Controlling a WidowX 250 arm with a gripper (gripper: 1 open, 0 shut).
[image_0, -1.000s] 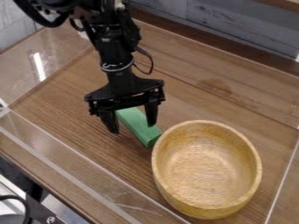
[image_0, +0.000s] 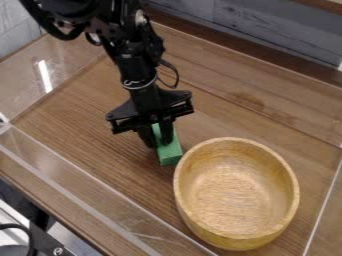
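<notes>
My black gripper (image_0: 150, 122) is low over the wooden table, its fingers drawn in around a green block (image_0: 168, 152). The block stands out below the fingers, just left of a tan wooden bowl (image_0: 235, 196). The gripper body covers the block's upper part, so whether the fingers touch it is hard to tell.
The table (image_0: 254, 100) is clear behind the bowl and to the left of the arm. A grey wall runs along the back, and clear-edged panels border the left and front.
The fingers have drawn closer together around the green block, and the gripper has shifted slightly to the right in the view, covering more of the block.
</notes>
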